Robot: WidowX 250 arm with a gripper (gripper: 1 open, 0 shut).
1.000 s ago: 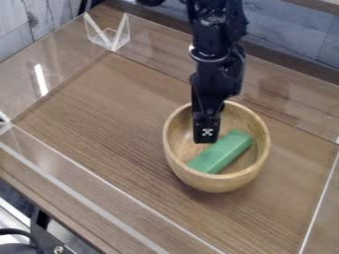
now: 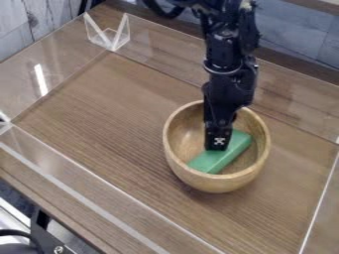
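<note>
A tan bowl (image 2: 185,164) stands on the wooden table, right of centre, with a green oblong object (image 2: 225,156) lying inside it. My black gripper (image 2: 219,134) reaches down from the top into the bowl, its lower end over the upper part of the green object. The gripper is open; whether anything sits between its fingertips is hard to see.
A white wire-like stand (image 2: 109,32) is at the back left. The left and front of the wooden table (image 2: 86,129) are clear. A wall borders the back right, and a dark round object lies at the bottom left corner.
My gripper has moved lower into the bowl and now covers more of the green object's upper end. The bowl stays about where it was.
</note>
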